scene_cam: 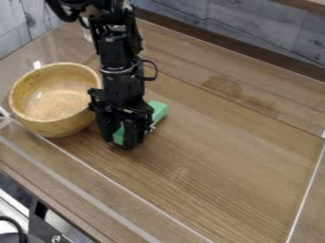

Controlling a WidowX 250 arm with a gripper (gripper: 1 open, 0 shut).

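The black gripper (122,126) hangs at the middle left, low over the wooden table. It is shut on a green object (154,108), which shows to the right of and behind the fingers; the rest of it is hidden by the gripper, and what it is cannot be told.
A tan wooden bowl (28,100) stands just left of the gripper. The right and front of the wooden table (235,161) are clear. A dark wall edge runs along the back right. Dark cables lie at the lower left corner.
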